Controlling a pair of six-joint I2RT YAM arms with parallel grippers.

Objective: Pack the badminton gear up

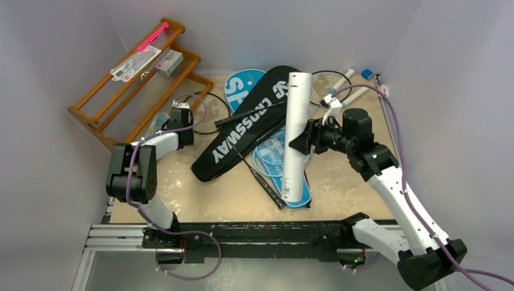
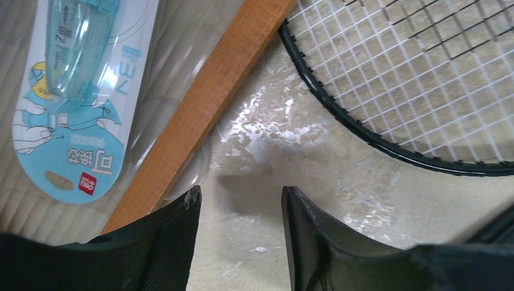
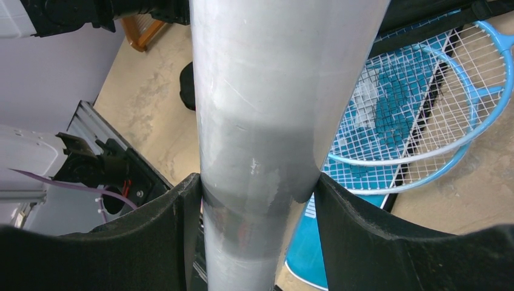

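In the right wrist view, my right gripper is shut on a long white tube (image 1: 295,133), held over the mat above a blue racket cover and blue rackets (image 3: 424,109). My left gripper is open and empty, over bare mat between the rack's wooden rail and a black racket (image 2: 363,136). The black CROSSWAY bag (image 1: 212,154) lies slanted across the middle, with black racket handles (image 1: 267,185) over and beside it. A blue cover (image 1: 238,85) shows behind the bag.
A wooden rack (image 1: 91,117) stands at the back left, carrying a white box (image 1: 170,62) and a pink item (image 1: 153,35). A teal packaged item (image 2: 79,136) lies on its lowest level. White tubes (image 1: 343,80) and a blue object (image 1: 368,74) are at the back right. Mat is bare front left and right.
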